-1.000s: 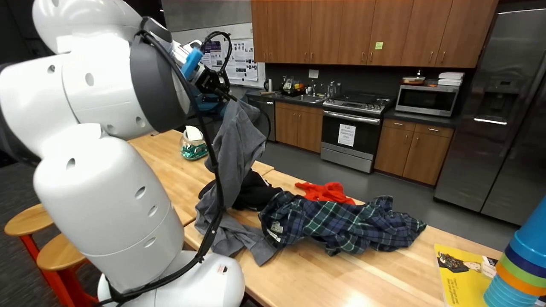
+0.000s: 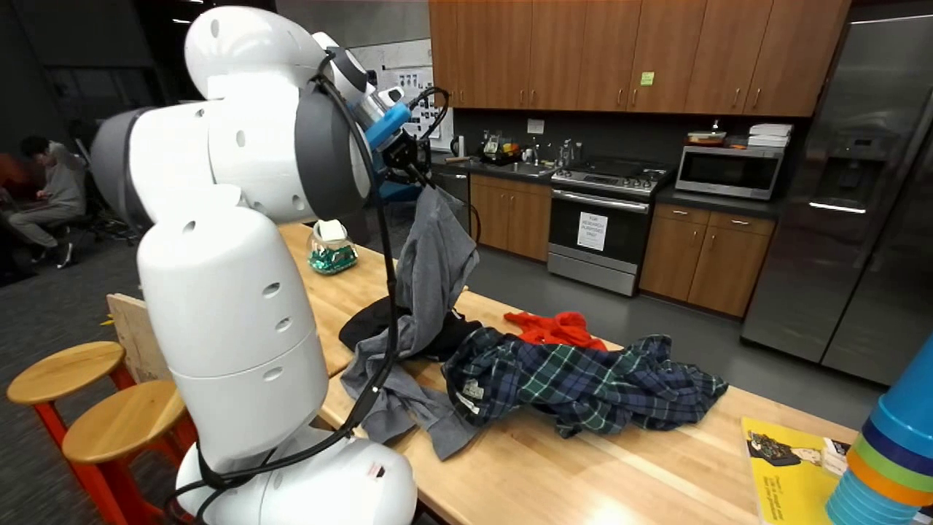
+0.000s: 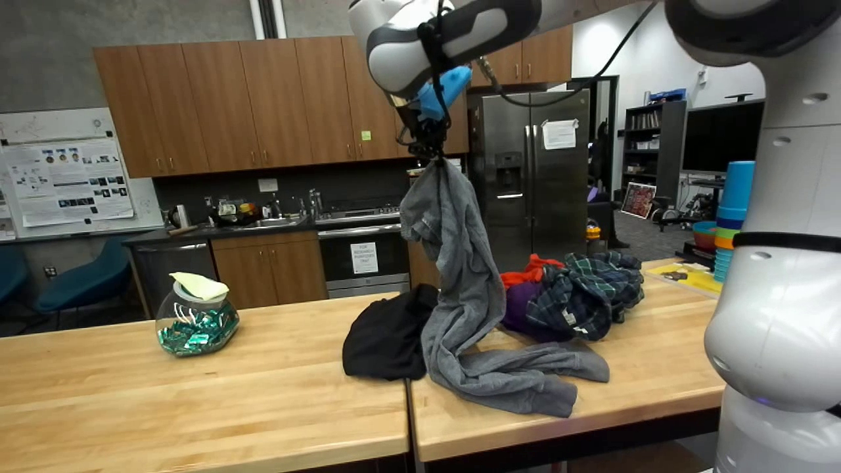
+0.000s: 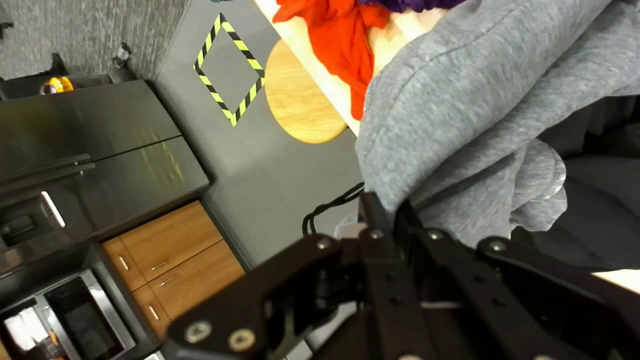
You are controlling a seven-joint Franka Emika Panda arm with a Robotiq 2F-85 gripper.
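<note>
A grey garment (image 3: pixel 465 260) hangs from my gripper (image 3: pixel 431 156) above the table, its lower folds lying on the wood. The wrist view shows the fingers (image 4: pixel 376 231) shut on a gathered end of that grey cloth (image 4: pixel 456 108). Behind and beside the hanging cloth lies a black garment (image 3: pixel 386 335). To its right a dark plaid shirt (image 2: pixel 577 380) rests crumpled on the table, with a red cloth (image 2: pixel 560 329) behind it. Part of a purple cloth (image 3: pixel 520 307) shows beside the plaid one.
A glass jar of green-wrapped items (image 3: pixel 197 319) stands on the left table section (image 3: pixel 284 394). At the other end are a yellow magazine (image 2: pixel 791 472) and a stack of coloured cups (image 2: pixel 883 472). Bare wood lies in front of the plaid shirt.
My gripper has moved right in exterior view 1, carrying the top of the grey garment with it. Its lower folds have shifted only slightly; the other clothes stay put.
</note>
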